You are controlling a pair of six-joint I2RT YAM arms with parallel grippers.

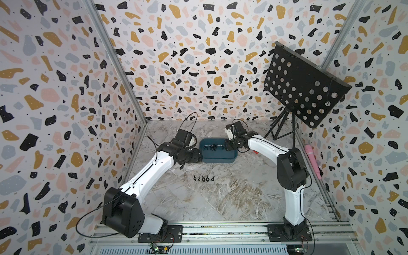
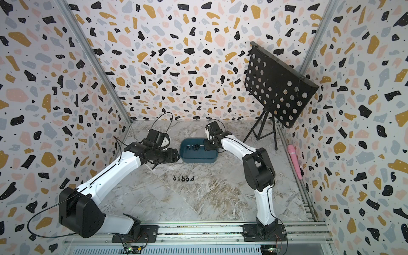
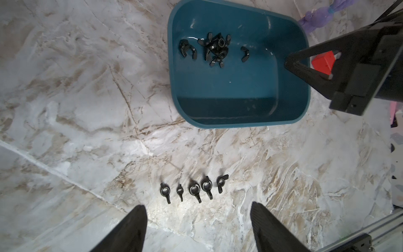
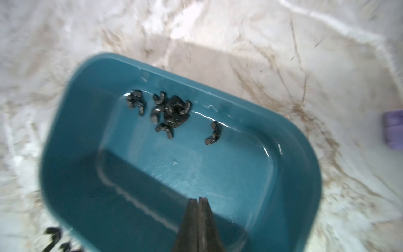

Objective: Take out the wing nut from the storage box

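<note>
The teal storage box [image 3: 241, 124] stands on the marble table. Inside, along its far side, lie a clump of black wing nuts [image 4: 171, 111], another at the left [image 4: 136, 100], and a lone wing nut [image 4: 214, 133] to the clump's right. My right gripper is shut with bare tips, nothing between them; the lone nut lies apart from it on the box floor. In the left wrist view the right fingers [image 3: 304, 69] hang over the box's right end. My left gripper is open and empty, on the near side of the box.
Several wing nuts [image 3: 194, 189] lie in a row on the table in front of the box. A purple object [image 3: 317, 19] and a red block [image 3: 323, 63] lie beyond its right end. Free table surrounds the row.
</note>
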